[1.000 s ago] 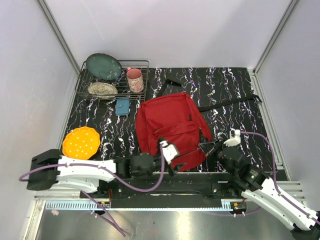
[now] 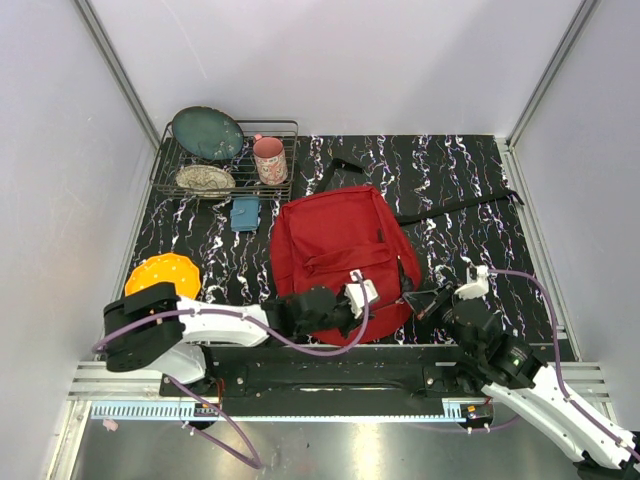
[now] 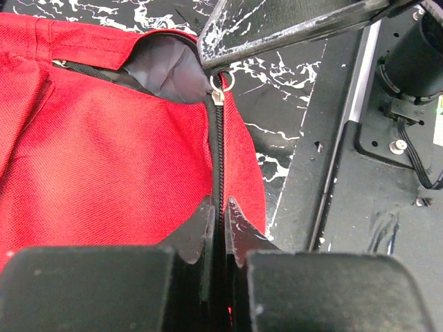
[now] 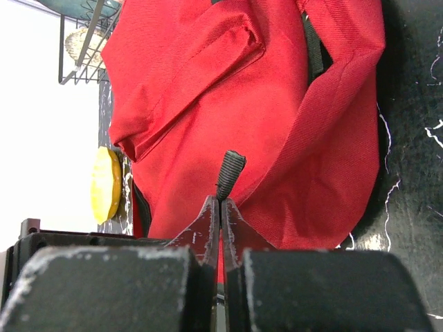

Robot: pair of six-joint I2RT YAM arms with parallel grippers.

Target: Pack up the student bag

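Observation:
The red student bag (image 2: 335, 240) lies on the black marbled surface, its front edge under both arms. In the left wrist view my left gripper is shut on the bag's dark zipper edge (image 3: 216, 162). The zipper slider with its ring (image 3: 218, 93) sits a little ahead of these fingertips, beside a gaping part of the opening with grey lining (image 3: 169, 69). My right gripper is shut, and a short black webbing tab (image 4: 230, 173) sticks out between its tips, above the red cloth. The bag's inside is mostly hidden.
A wire rack (image 2: 165, 165) at the back left carries a green plate (image 2: 207, 133), a patterned dish (image 2: 205, 177) and a pink cup (image 2: 270, 160). A blue item (image 2: 245, 214) and a yellow scalloped plate (image 2: 162, 285) lie left of the bag. Black straps (image 2: 455, 208) trail right.
My left arm moved right toward the right gripper. In the top view, my right gripper has stayed nearly in place. The bag lies where it was.

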